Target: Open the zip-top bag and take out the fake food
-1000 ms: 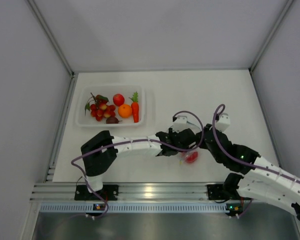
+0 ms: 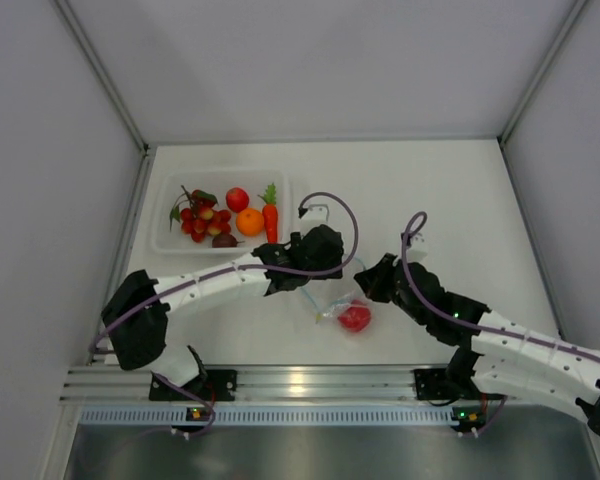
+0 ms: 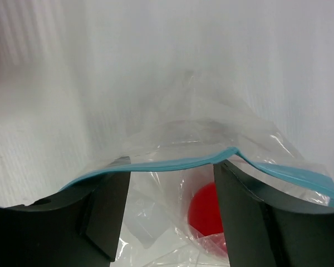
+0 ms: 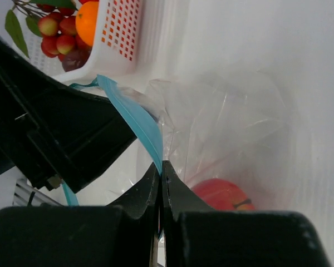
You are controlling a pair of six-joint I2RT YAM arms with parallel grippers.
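The clear bag with a blue zip strip (image 3: 183,163) lies low at centre, a red fake food (image 2: 354,317) inside. In the left wrist view my left gripper is part open, fingers either side of the bag's mouth under the strip. My right gripper is shut on the bag's blue edge, just right of the left gripper in the top view. In the right wrist view the left gripper's black body covers part of the bag.
A white basket (image 2: 160,230) at the back left holds fake grapes, a red fruit, an orange (image 2: 249,222) and a carrot (image 2: 270,215). The table (image 2: 420,190) is clear at the back right.
Both grippers have moved left, my left one also up and toward the back, and the bag with the red food has shifted left with them.
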